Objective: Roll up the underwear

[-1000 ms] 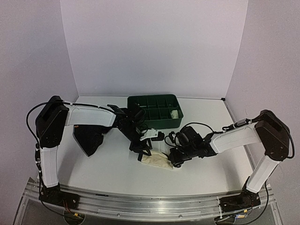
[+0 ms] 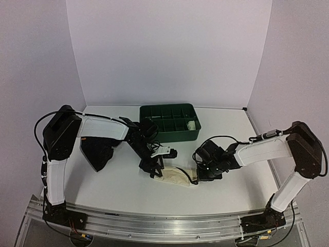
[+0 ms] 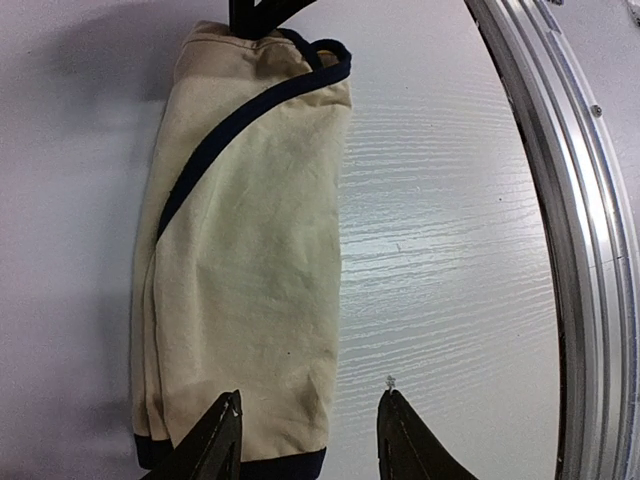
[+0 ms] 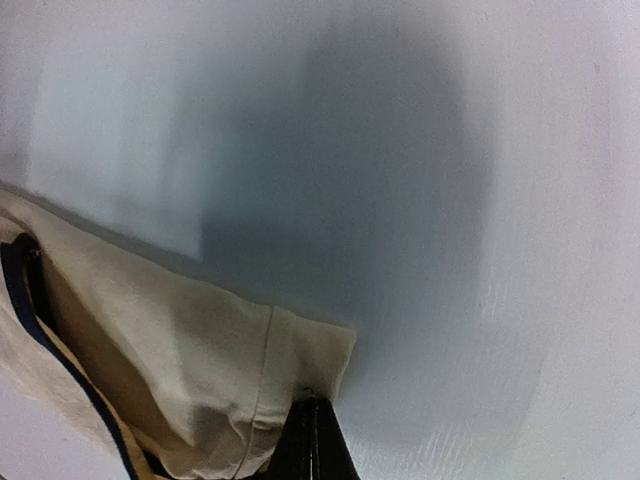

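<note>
Cream underwear with navy trim lies folded into a long strip on the table. In the left wrist view it runs lengthwise; my left gripper is open above its near end, fingers apart. My right gripper has its fingertips together at the other end of the fabric, where the cloth bunches against them; whether any cloth is between them is unclear.
A green divided bin with a pale item in one compartment stands behind the underwear. A dark cloth lies at the left. A metal rail runs along the front edge; the table front is clear.
My right gripper has shifted right to the underwear's right end. The left arm has moved slightly, staying over the left end.
</note>
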